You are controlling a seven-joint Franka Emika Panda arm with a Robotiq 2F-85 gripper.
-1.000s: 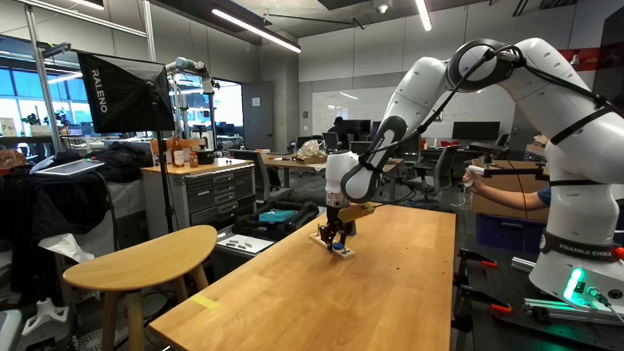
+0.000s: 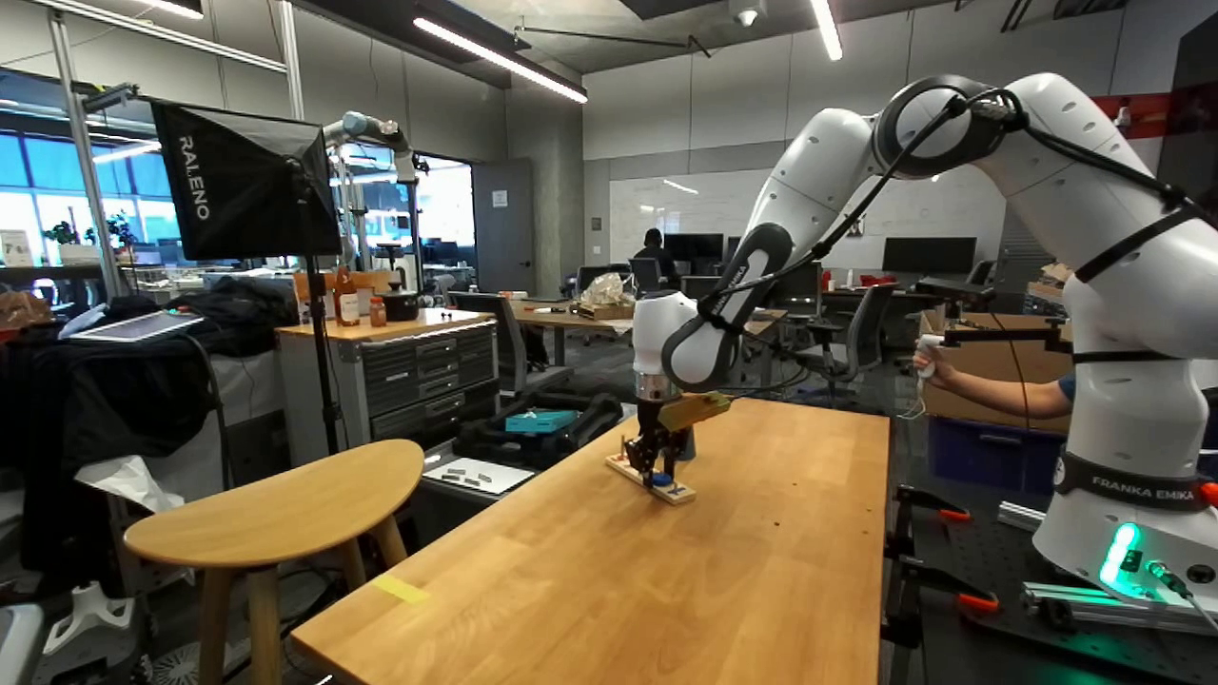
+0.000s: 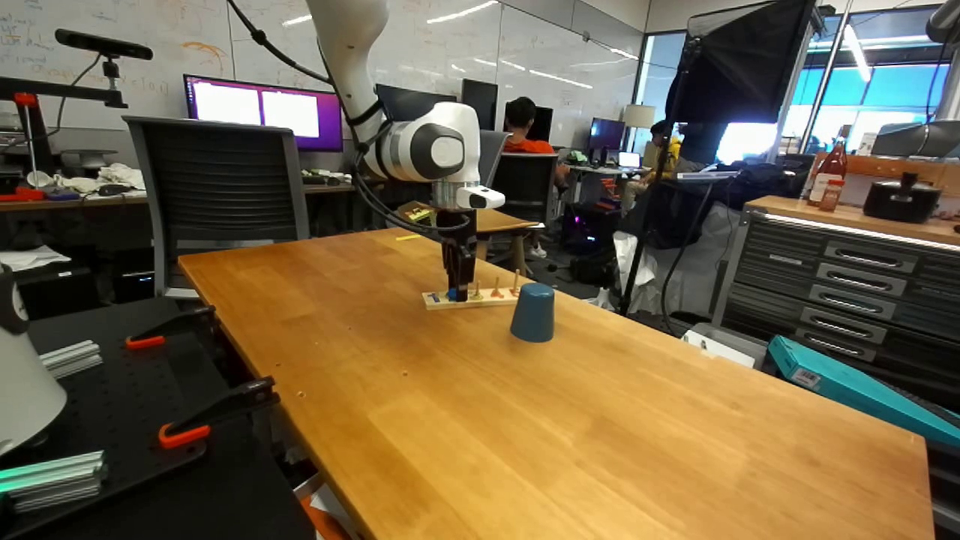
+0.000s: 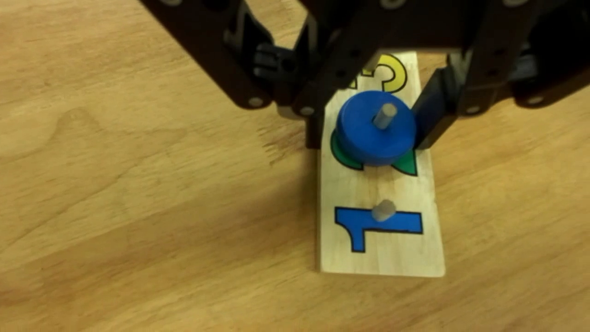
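Note:
A long wooden peg board (image 4: 381, 257) lies on the table, painted with numbers. A blue disc (image 4: 368, 146) sits around the peg at the green 2. The peg (image 4: 384, 210) at the blue 1 is bare. My gripper straddles the board at the disc, its fingers (image 4: 314, 132) along the two long edges; it looks shut on the board's width. A narrow strip of wood shows between the left finger and the disc, while the right finger is close against the disc. In the second exterior view, the gripper (image 3: 458, 297) reaches down to the board (image 3: 441, 304).
A dark blue cup (image 3: 532, 313) stands upside down beside the board's far-numbered end. Most of the wooden table (image 2: 685, 571) is bare. Clamps (image 2: 945, 588) line the robot's side, and a wooden stool (image 2: 274, 502) stands off the table's other side.
My gripper has shifted very slightly, and a finger now stands closer to the blue disc in the first exterior view. The board has moved a hair to the right there.

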